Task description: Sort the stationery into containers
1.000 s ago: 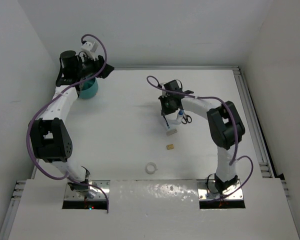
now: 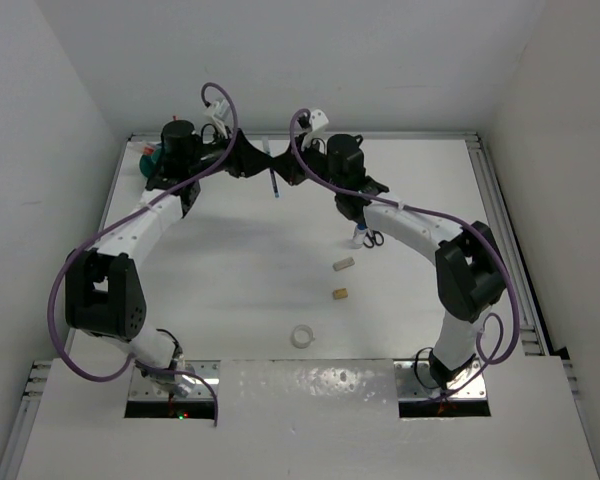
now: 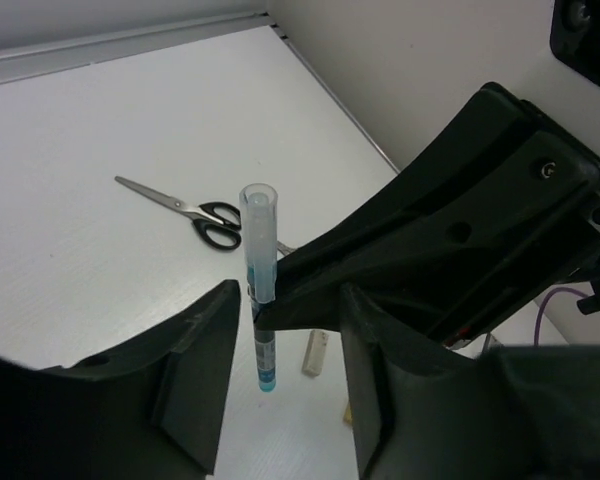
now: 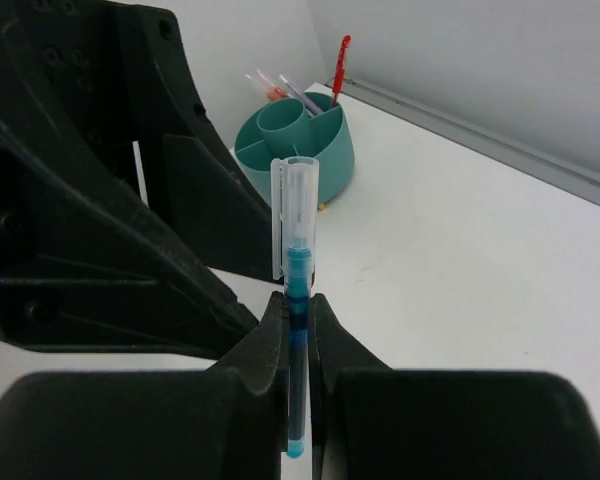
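Upright in the air near the back of the table is a clear-capped pen with a blue barrel (image 2: 274, 183). My right gripper is shut on the barrel of this pen (image 4: 299, 210). From the other side my left gripper reaches in, its fingers parted, with the pen (image 3: 261, 240) standing between the fingers in the left wrist view; whether they touch it I cannot tell. A teal divided holder (image 4: 334, 165) with several pens in it, one red, stands at the back left. Scissors with black handles (image 3: 217, 222) lie on the table.
On the right half lie a white bottle with a blue cap (image 2: 359, 235), a pale eraser (image 2: 343, 264) and a small yellow block (image 2: 340, 294). A tape roll (image 2: 301, 336) rests near the front. Bare table fills the centre left.
My right gripper has lifted the pen from beside the eraser and carried it back and left. My left gripper has come right from the holder and now meets the right one.
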